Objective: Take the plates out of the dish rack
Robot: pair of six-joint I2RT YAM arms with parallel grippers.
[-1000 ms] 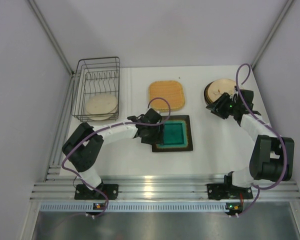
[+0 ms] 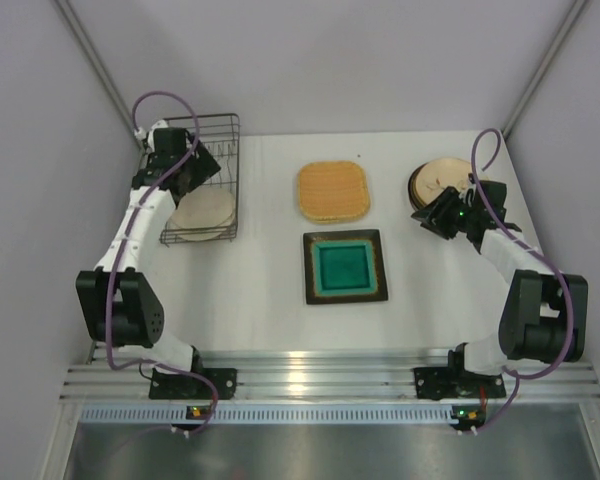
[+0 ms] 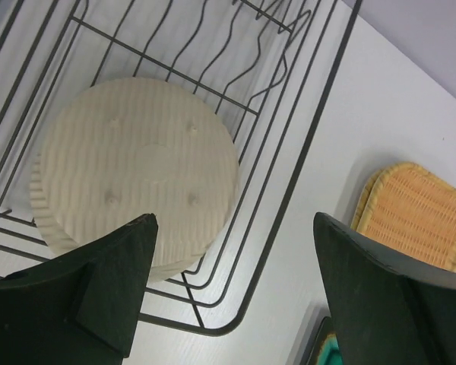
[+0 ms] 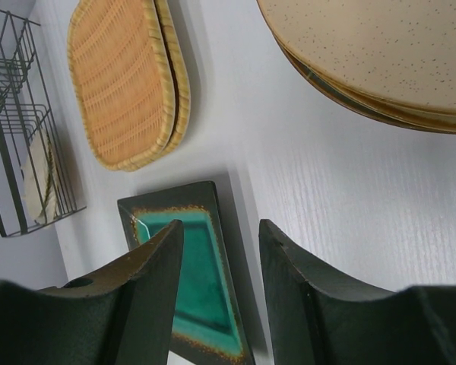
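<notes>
A wire dish rack (image 2: 227, 135) at the back left holds pale ribbed plates (image 3: 137, 167), lying stacked. My left gripper (image 2: 205, 160) hangs open over the rack, nothing between its fingers. My right gripper (image 2: 435, 215) is at the right, beside a stack of beige round plates (image 4: 372, 46); its fingers are apart with nothing between them.
Orange woven square plates (image 2: 332, 188) lie at the back middle, and a dark-rimmed teal square plate (image 2: 343, 266) lies in front of them. The table front right and front left is clear.
My left arm has swung left from above the teal square plate to over the dish rack. The right arm looks unmoved.
</notes>
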